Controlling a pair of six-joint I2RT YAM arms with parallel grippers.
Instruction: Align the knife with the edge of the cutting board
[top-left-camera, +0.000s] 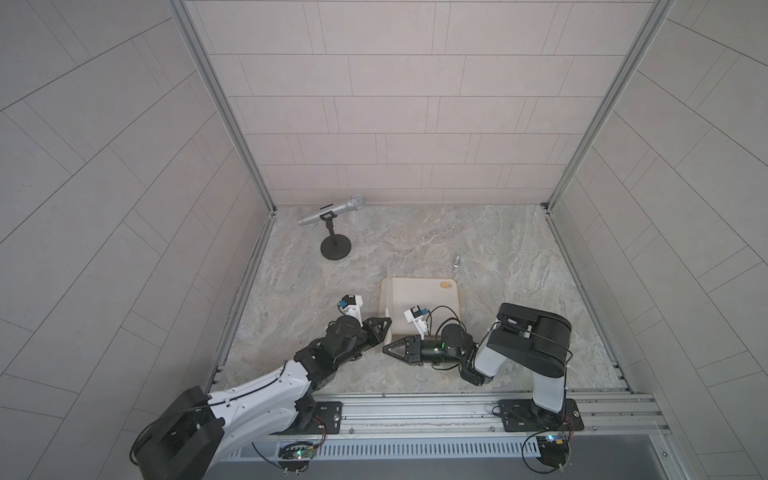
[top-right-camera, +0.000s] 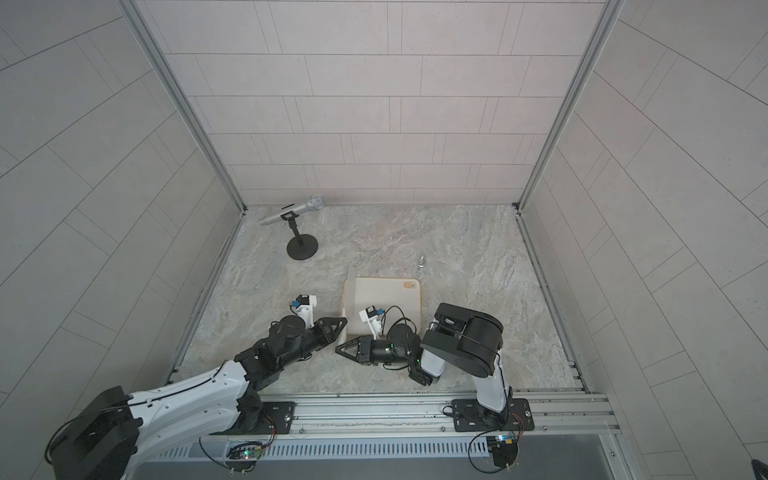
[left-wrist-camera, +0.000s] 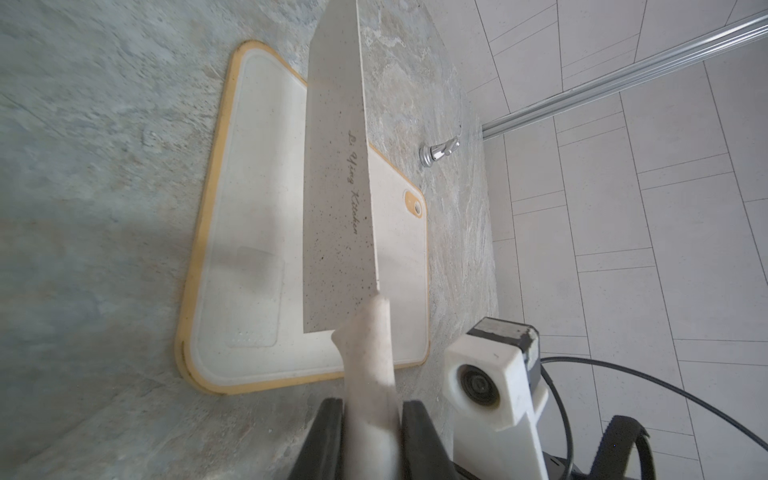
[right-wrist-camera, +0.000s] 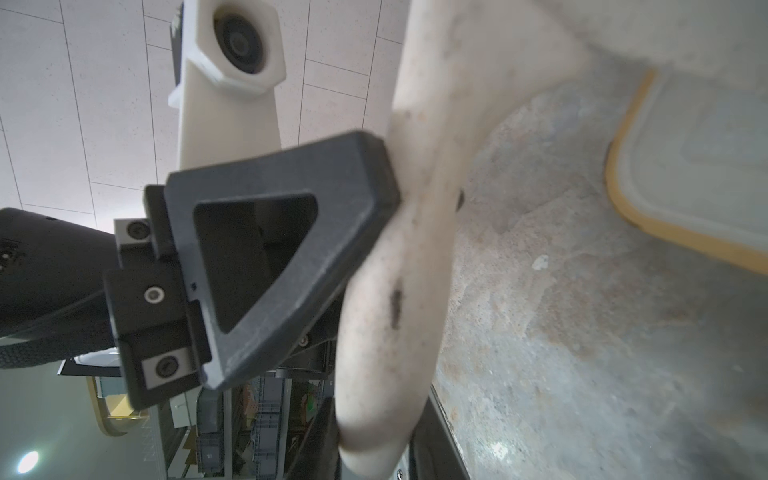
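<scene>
A knife with white handle (left-wrist-camera: 366, 376) and broad pale blade (left-wrist-camera: 336, 192) hangs over the cutting board (left-wrist-camera: 240, 200), lengthwise near its left side in the top left view. My right gripper (top-left-camera: 387, 349) is shut on the handle's lower part (right-wrist-camera: 392, 344). My left gripper (top-left-camera: 385, 326) is at the handle higher up, its fingers either side of it in the left wrist view; whether they press on it I cannot tell.
A microphone on a black stand (top-left-camera: 335, 246) stands at the back left. A small metal object (top-left-camera: 456, 261) lies behind the board. The counter at the back right is clear.
</scene>
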